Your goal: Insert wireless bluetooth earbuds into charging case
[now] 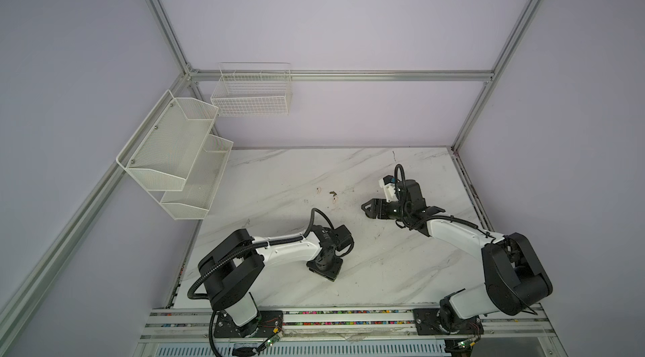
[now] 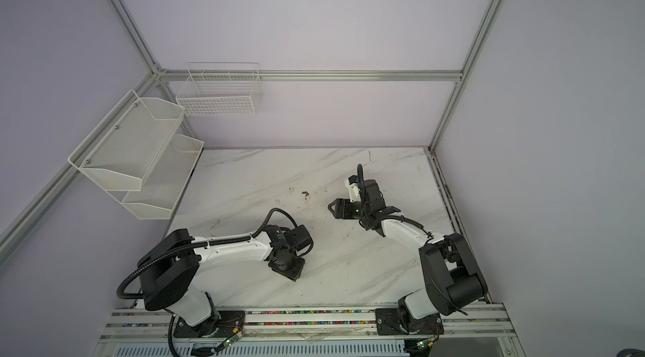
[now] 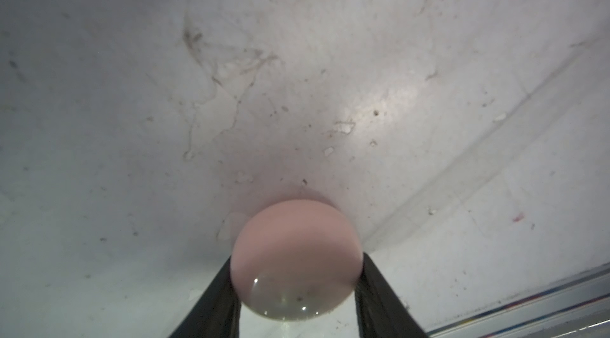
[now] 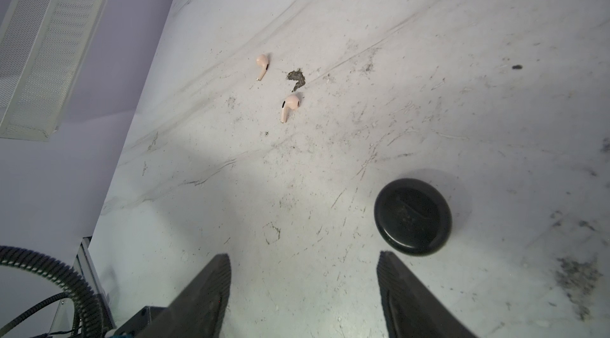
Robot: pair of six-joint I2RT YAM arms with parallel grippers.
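Note:
In the left wrist view a glossy pink, rounded charging case (image 3: 295,255) sits between the fingers of my left gripper, which touch it on both sides. From above, that gripper hides the case. Two pink earbuds lie apart on the tabletop in the right wrist view: the nearer earbud (image 4: 290,106) and the farther earbud (image 4: 262,65). My right gripper points toward the table with its fingers spread and nothing between them; both earbuds are well beyond its fingertips.
A smooth black round object (image 4: 413,217) rests on the table just past my right gripper's right finger. A dark chipped spot (image 4: 296,78) marks the table between the earbuds. White mesh shelves (image 1: 181,155) hang on the left wall. The table's back half is mostly clear.

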